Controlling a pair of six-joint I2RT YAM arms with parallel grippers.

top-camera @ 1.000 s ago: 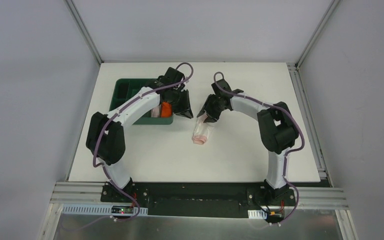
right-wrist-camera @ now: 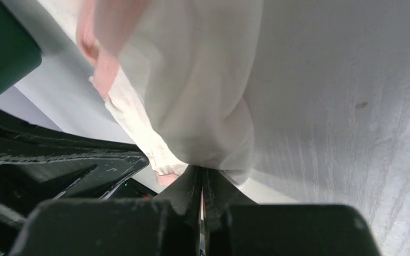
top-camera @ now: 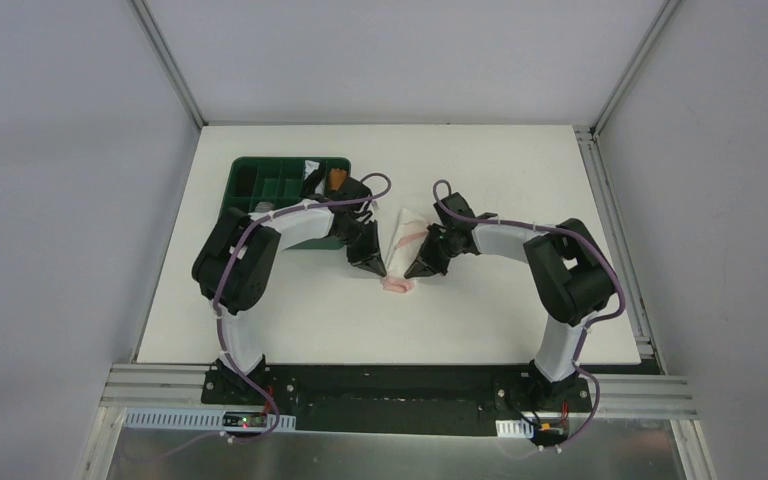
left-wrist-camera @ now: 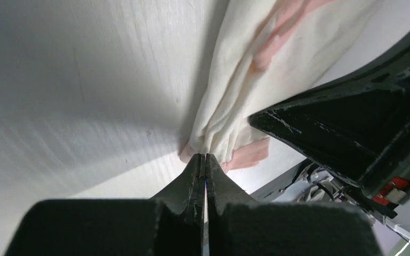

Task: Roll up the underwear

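Note:
The underwear [top-camera: 397,284], white with pink bands, lies on the table as a narrow folded strip, its pink end toward the front edge. On its left side, close to that end, my left gripper [top-camera: 382,274] is shut. The left wrist view has its tips [left-wrist-camera: 203,157] right at the near fold of the cloth. From the opposite side my right gripper [top-camera: 407,276] is shut at the strip's right edge. White cloth [right-wrist-camera: 203,106] bulges just beyond its tips in the right wrist view. Whether either pair of fingers pinches any fabric cannot be told.
A green divided box [top-camera: 290,165] with several folded items stands at the back left, partly under the left arm. The table [top-camera: 410,335] is bare in front of the underwear and to the right.
Both grippers have come toward the front edge along the cloth, the right one from its far end, and now flank its near end. That pink end looks slightly more crumpled.

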